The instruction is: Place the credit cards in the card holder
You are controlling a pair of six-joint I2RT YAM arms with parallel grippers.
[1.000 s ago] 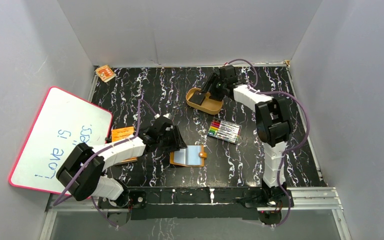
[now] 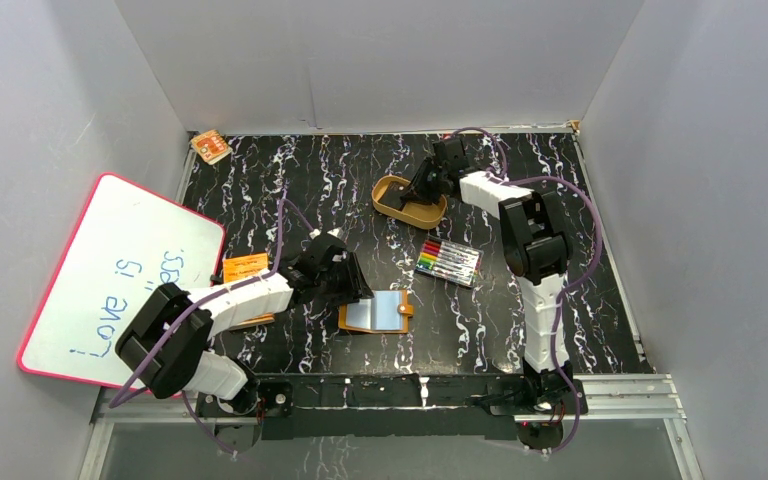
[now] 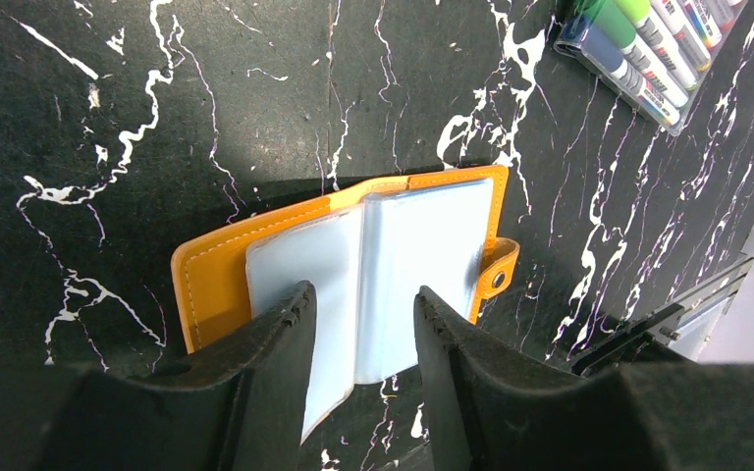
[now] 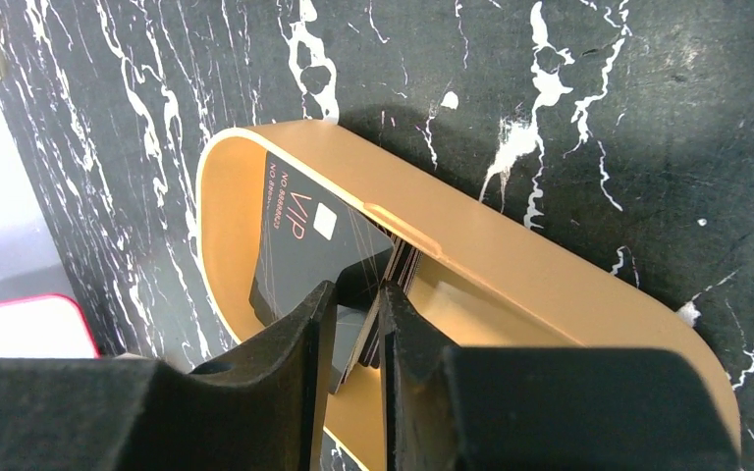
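The card holder (image 3: 421, 257) lies spread open on the table, orange with clear sleeves. Over its near side hovers my left gripper, its fingers parted and no card between them. Black credit cards (image 4: 299, 231) lean as a stack inside the tan tray (image 4: 550, 267) at one end; the top one bears "VIP" lettering. Reaching down into that tray, my right gripper is partly open. One fingertip (image 4: 328, 294) is over the face of the front card and the other beside the stack's edges; a narrow gap shows between them. Whether they touch the cards is unclear.
A marker set (image 2: 449, 261) lies between tray and holder, to the right. The whiteboard (image 2: 110, 285) leans at the left, near an orange box (image 2: 245, 268). Another orange item (image 2: 211, 146) sits in the back left corner. Bare table surrounds the tray.
My right gripper has moved left and down into the tray, and its fingers have come closer together around the card stack. My left arm has hardly moved.
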